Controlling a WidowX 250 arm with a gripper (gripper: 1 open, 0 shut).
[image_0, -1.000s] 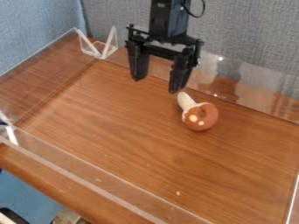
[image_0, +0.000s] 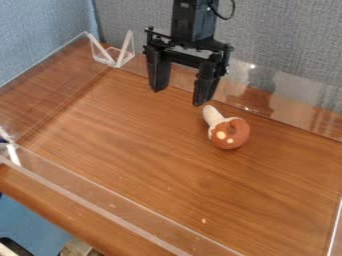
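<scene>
My black gripper (image_0: 179, 80) hangs over the back middle of the wooden surface (image_0: 147, 170), its two fingers wide open with nothing visible between them. A toy mushroom (image_0: 230, 133), with an orange spotted cap and a pale stem, lies on its side just in front of and to the right of the gripper, its stem pointing back toward the gripper.
Clear plastic walls edge the surface, with grey padded panels behind. A white wire-like frame (image_0: 112, 52) stands at the back left. The left and front parts of the wooden surface are clear.
The gripper has shifted very slightly over the last second, staying open. The mushroom has not moved.
</scene>
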